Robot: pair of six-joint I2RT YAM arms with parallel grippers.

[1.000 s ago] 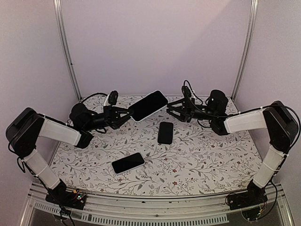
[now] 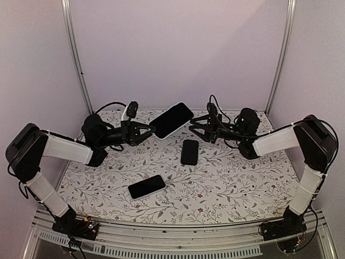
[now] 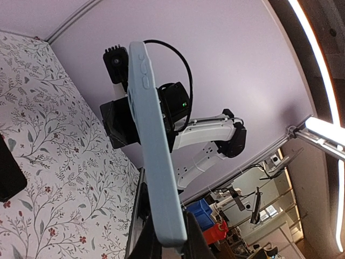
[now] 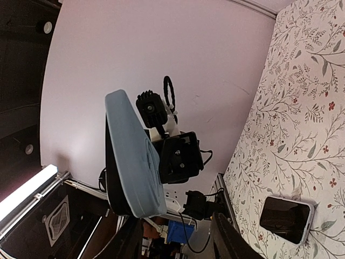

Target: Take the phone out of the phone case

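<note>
A dark-screened phone (image 2: 171, 120) is held up above the table, tilted, with a pale rim round it. Its light blue case (image 4: 137, 162) shows from the back in the right wrist view, the phone's dark face (image 4: 112, 181) lying along its left side. My left gripper (image 2: 152, 128) is shut on the lower left end of the cased phone; the left wrist view shows the case (image 3: 156, 156) edge-on. At the opposite end, my right gripper (image 2: 192, 125) stands open, close to the case's right corner with nothing between its fingers.
Two other phone-like objects lie on the flower-patterned table: a black one (image 2: 190, 152) below the right gripper and a dark one with a white rim (image 2: 147, 186) nearer the front. The table's front right is bare.
The left gripper and the cased phone have shifted very slightly to the right. My right gripper has come slightly left, nearer the phone's corner, still open.
</note>
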